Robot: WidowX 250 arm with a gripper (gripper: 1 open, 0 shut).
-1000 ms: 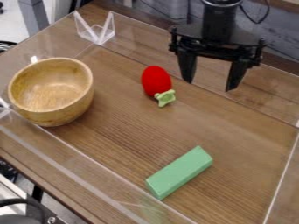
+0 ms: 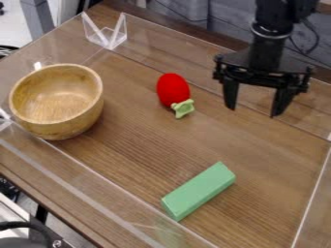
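My gripper [image 2: 262, 97] hangs at the upper right over the table, its two dark fingers spread apart and open, nothing seen between them. A red oval object with a green tip [image 2: 172, 90] lies left of it. A green block [image 2: 199, 190] lies diagonally at the lower middle. A tan bowl [image 2: 56, 128] sits at the left.
A small white wire-like holder [image 2: 104, 32] stands at the upper left. The wooden table [image 2: 258, 165] is clear at the centre and right. A dark edge shows along the top right.
The gripper has moved down and to the right, and its fingers appear lower in view. The objects on the table look unmoved.
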